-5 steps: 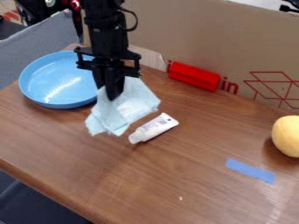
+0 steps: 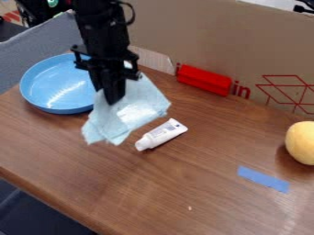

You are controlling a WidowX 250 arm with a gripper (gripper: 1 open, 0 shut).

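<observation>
My black gripper (image 2: pixel 113 87) is over the wooden table, left of centre, shut on a pale blue-white cloth (image 2: pixel 127 117) that hangs from it. The cloth's lower part is near or on the table; I cannot tell which. A white tube (image 2: pixel 161 134) lies just right of the cloth. Behind and left of the gripper, a blue plate (image 2: pixel 50 84) rests on the table.
A red box (image 2: pixel 204 79) lies at the back against a cardboard wall. A yellow round object (image 2: pixel 299 142) sits at the right edge, and a blue tape strip (image 2: pixel 263 179) is on the table (image 2: pixel 185 193). The front of the table is clear.
Since about a second ago, my gripper and the cloth have shifted slightly left.
</observation>
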